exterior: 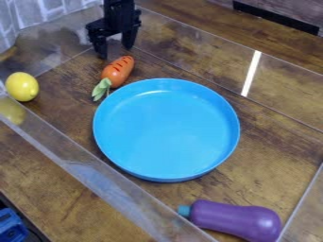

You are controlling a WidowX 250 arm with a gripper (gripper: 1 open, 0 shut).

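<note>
My black gripper point(113, 34) is at the top of the camera view, standing open above the wooden surface, behind an orange toy carrot point(117, 72) with green leaves. The carrot lies just upper left of a round blue plate point(165, 130). A purple eggplant point(237, 219) lies at the bottom right, and a yellow lemon point(22, 86) is at the left. Nothing can be seen held in the gripper, though it is small in view.
Clear plastic walls point(94, 194) border the wooden surface. A blue object point(9, 226) sits at the lower left corner. The surface right of the plate is free.
</note>
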